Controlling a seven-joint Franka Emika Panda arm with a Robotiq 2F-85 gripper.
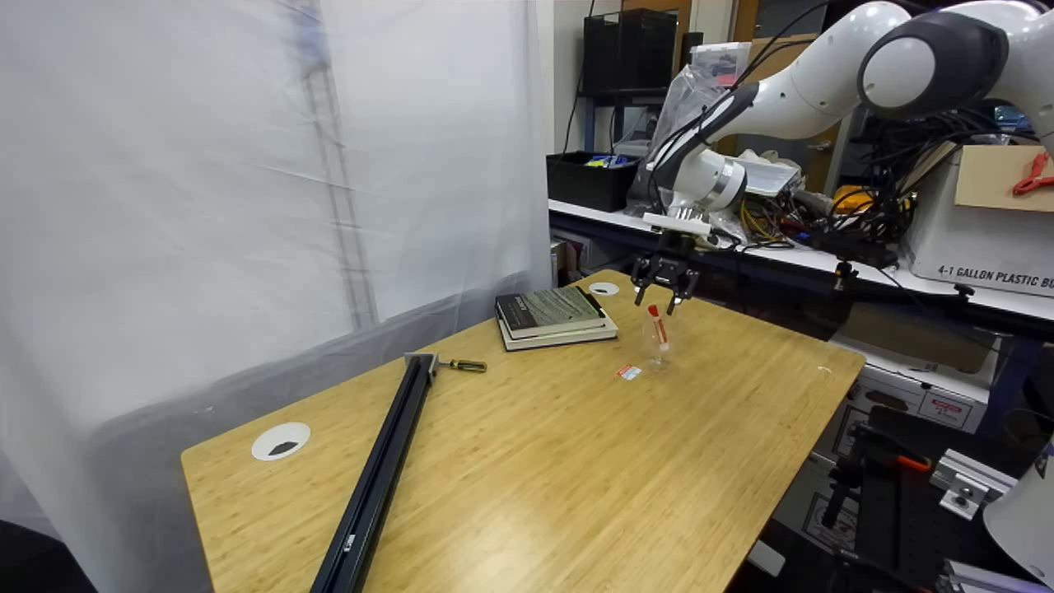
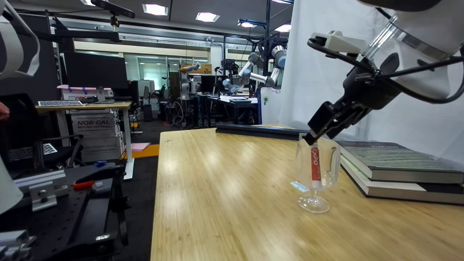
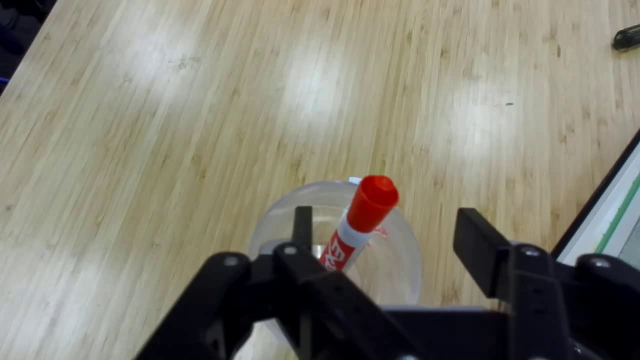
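A white marker with a red cap leans inside a clear stemmed glass that stands upright on the wooden table. The marker's red label shows through the glass wall in exterior view 2. Right above the glass hangs my gripper, pointing down and part open. In the wrist view its two fingers stand either side of the red cap, with a wide gap on the right and a smaller one on the left. Neither finger visibly grips the marker. The marker's lower part is hidden behind the left finger in that view.
Two stacked books lie close beside the glass. A small red-and-white label is on the table by its foot. Farther off are a screwdriver and a long black rail. The table's centre is clear.
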